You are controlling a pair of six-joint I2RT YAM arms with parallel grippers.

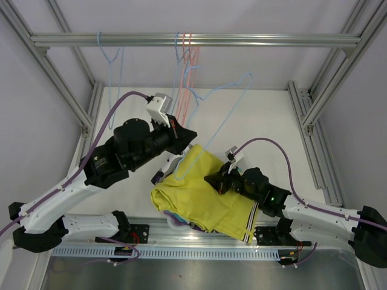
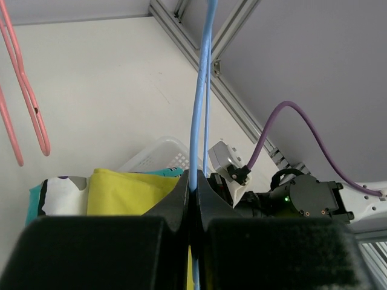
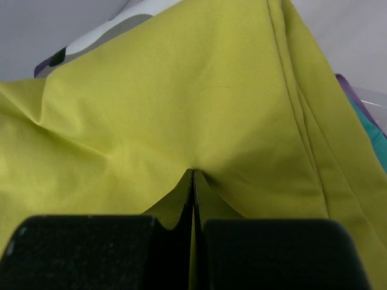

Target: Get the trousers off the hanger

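Note:
A blue hanger (image 1: 233, 109) is held clear of the rail by my left gripper (image 1: 181, 134), which is shut on it; in the left wrist view the blue wire (image 2: 196, 121) runs between the closed fingers. Yellow trousers (image 1: 202, 202) lie in a pile below, over other clothes. My right gripper (image 1: 216, 183) is shut, down on the yellow fabric (image 3: 169, 103); whether any cloth is between its fingertips cannot be seen clearly.
Other blue hangers (image 1: 110, 60) and pink hangers (image 1: 186, 72) hang from the rail (image 1: 260, 40). A clear plastic basket (image 2: 160, 151) sits under the clothes. The white board is bare around the pile.

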